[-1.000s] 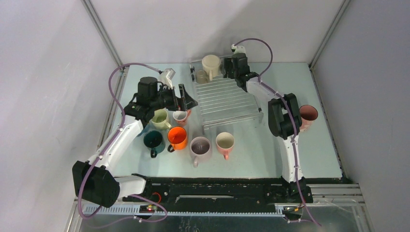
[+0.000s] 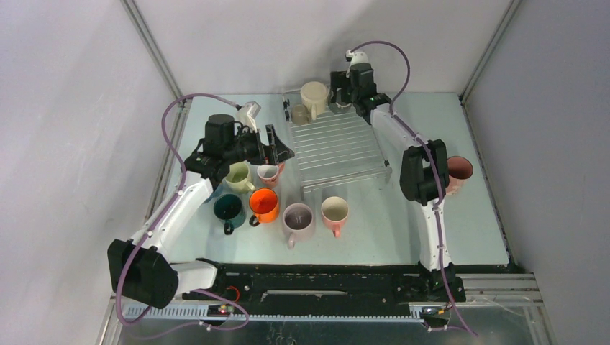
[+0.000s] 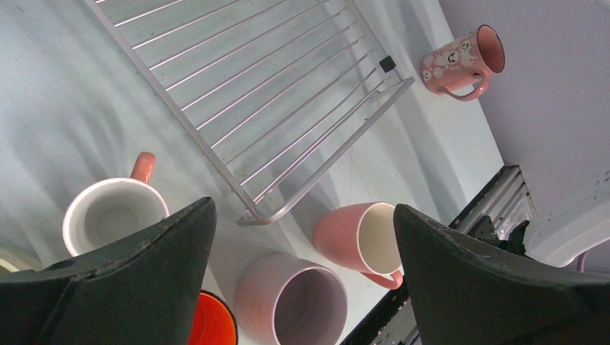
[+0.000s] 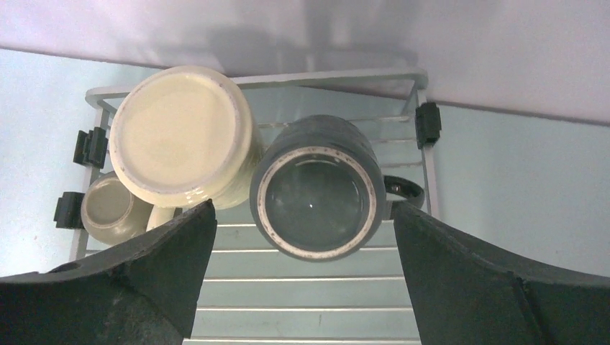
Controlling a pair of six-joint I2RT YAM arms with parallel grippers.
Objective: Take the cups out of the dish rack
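The dish rack (image 2: 345, 172) holds three upside-down cups at its far end. In the right wrist view these are a large cream cup (image 4: 176, 136), a small beige cup (image 4: 111, 205) and a dark grey cup (image 4: 313, 201) whose black handle points right. Over the rack's far right corner, my right gripper stands open, its fingers (image 4: 137, 280) spread wider than the grey cup, nothing gripped. From above, the right arm hides much of that cup. My left gripper hangs open and empty above the table left of the rack.
Unloaded cups stand left and in front of the rack: green (image 2: 239, 177), white-and-pink (image 2: 267, 174), teal (image 2: 229, 209), orange (image 2: 264, 204), mauve (image 2: 298, 221) and pink (image 2: 334, 213). A patterned pink cup (image 3: 460, 61) is at the far right. A wall closes the back.
My right gripper has shifted toward the back wall. The cups and the left arm have stayed put.
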